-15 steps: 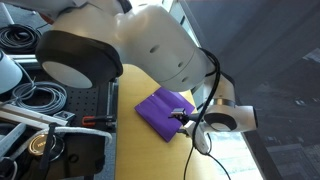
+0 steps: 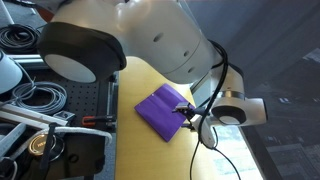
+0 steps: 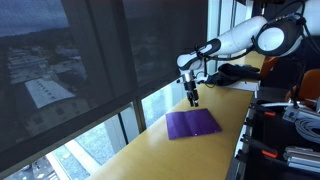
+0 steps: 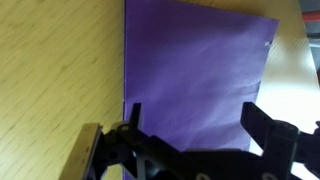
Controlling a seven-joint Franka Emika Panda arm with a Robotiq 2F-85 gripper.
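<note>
A purple cloth (image 3: pixel 192 123) lies flat on the light wooden table, its shape close to a rectangle. In the wrist view the cloth (image 4: pixel 195 75) fills the middle, with one straight edge running down the left side. My gripper is open above the cloth, its dark fingers (image 4: pixel 262 126) wide apart and nothing between them. Exterior view 2 has the gripper (image 3: pixel 193 99) near the cloth's far edge; exterior view 1 shows the gripper (image 2: pixel 186 118) overlapping the cloth (image 2: pixel 160 114).
Bare table (image 3: pixel 130 158) stretches toward the front left. Dark blinds and a window (image 3: pixel 70 152) stand along one side. A black perforated surface with coiled cables (image 2: pixel 40 97) and other gear is beside the table.
The cloth lies as before.
</note>
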